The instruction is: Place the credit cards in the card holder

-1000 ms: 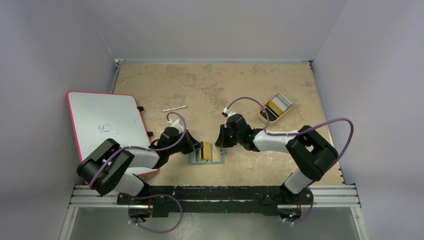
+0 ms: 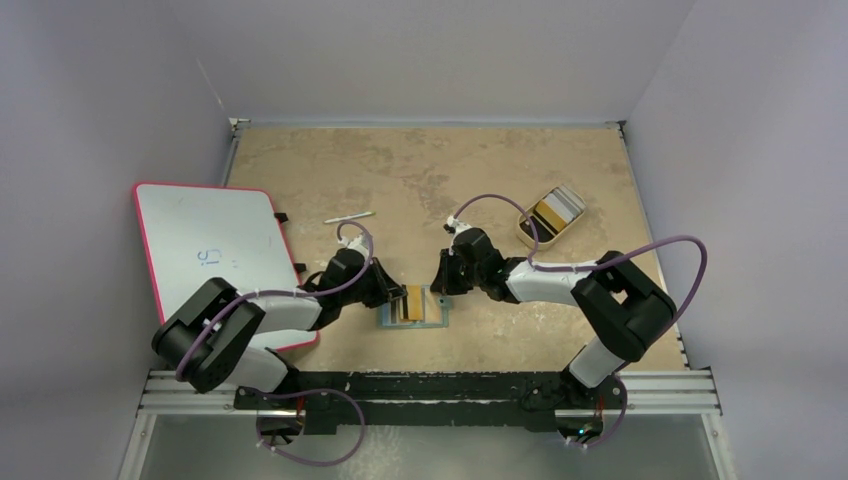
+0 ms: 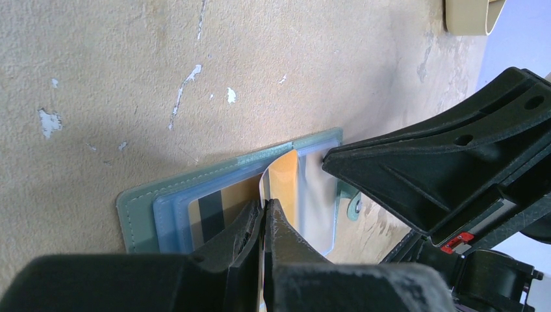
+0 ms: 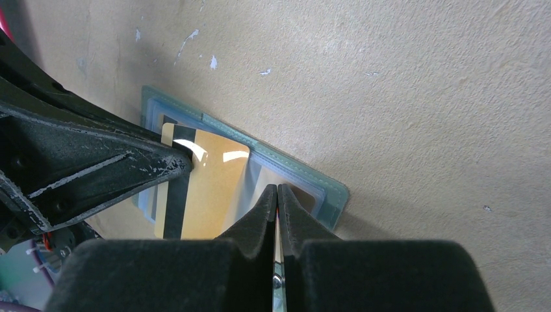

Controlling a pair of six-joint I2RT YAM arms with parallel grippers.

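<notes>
An open card holder with a blue-green border and clear sleeves lies on the table between the arms. Over it a gold card with a black stripe stands tilted. My left gripper is shut at this card's edge, which runs in between the fingertips. At the holder's right part my right gripper is shut at the edge of a sleeve, whose thin layer seems pinched; a tan gap shows behind the tips. How far the card sits inside a sleeve is hidden.
A small box of several more cards stands at the back right. A white board with a red rim lies at left under the left arm, and a pen lies to the right of the board. The table's back middle is clear.
My left arm has shifted very slightly, with the gold card staying over the holder. The right arm and the card holder look still.
</notes>
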